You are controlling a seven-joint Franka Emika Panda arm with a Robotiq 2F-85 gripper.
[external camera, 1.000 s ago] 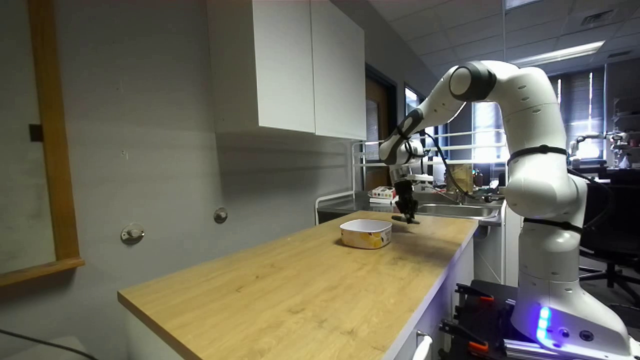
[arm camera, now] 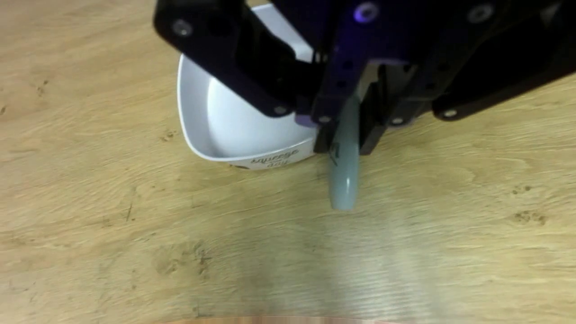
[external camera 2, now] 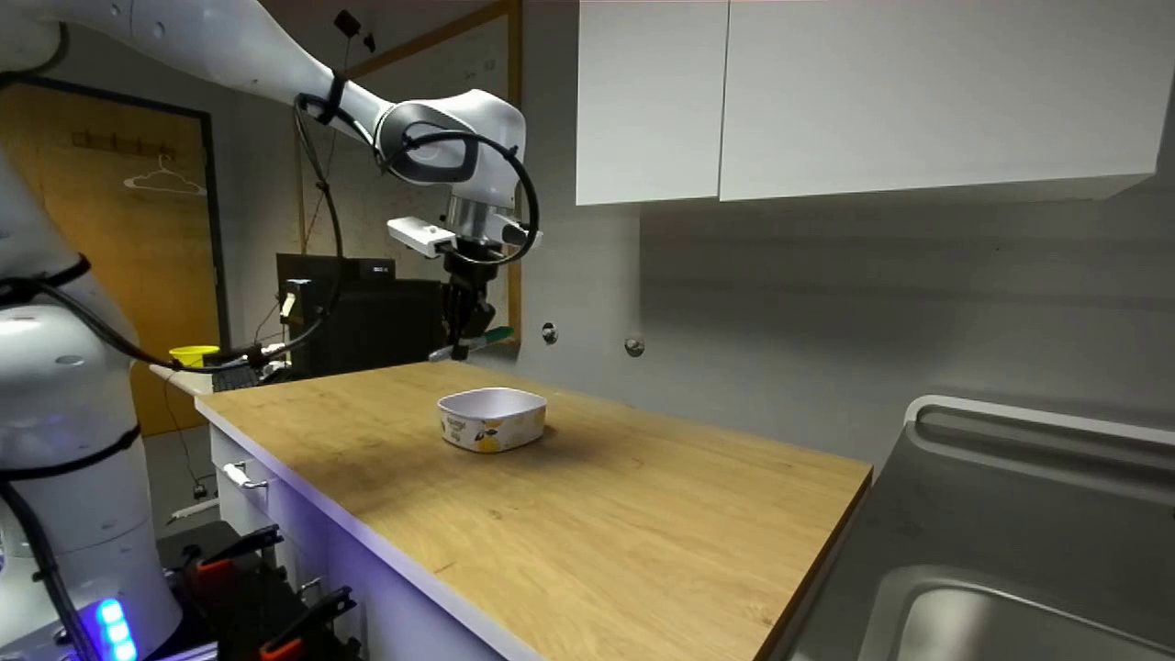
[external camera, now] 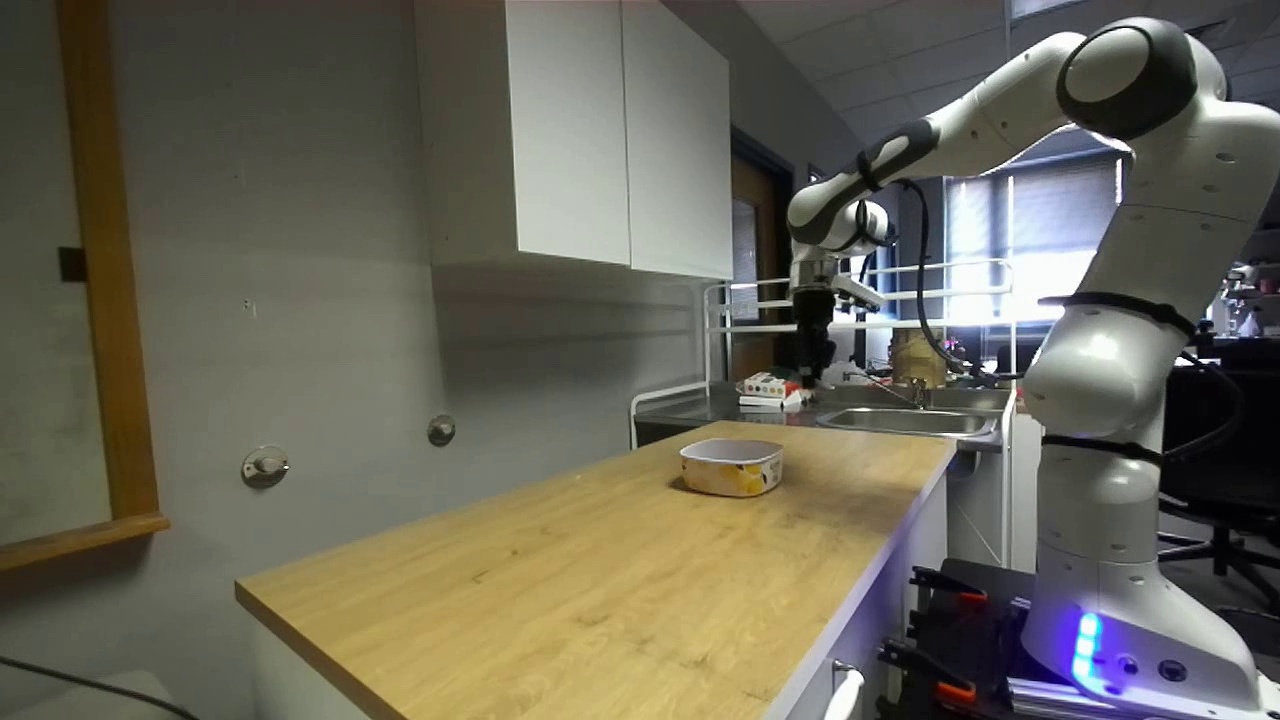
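Note:
A slim pale grey marker-like object point(arm camera: 343, 178) with a green end sits between the fingers of my gripper, which is shut on it. From the side, the gripper point(external camera 2: 464, 336) hangs well above the wooden counter with the held object point(external camera 2: 492, 340) roughly level. In the first exterior view the gripper point(external camera: 815, 360) shows dark against the sink area, and the held object is hard to make out there. A white bowl with lemon print point(external camera 2: 491, 423) stands upright on the counter; its inside point(arm camera: 237, 116) looks empty where visible, part being covered by the gripper.
The wooden counter point(external camera: 564, 564) is otherwise bare, with wide free room around the bowl. White wall cabinets point(external camera: 678, 144) hang above its back side. A metal sink point(external camera: 918, 420) and small boxes point(external camera: 765, 386) lie beyond its far end.
My gripper has risen from low over the counter beside the bowl to well above it, carrying the slim object along. The bowl has stayed in place.

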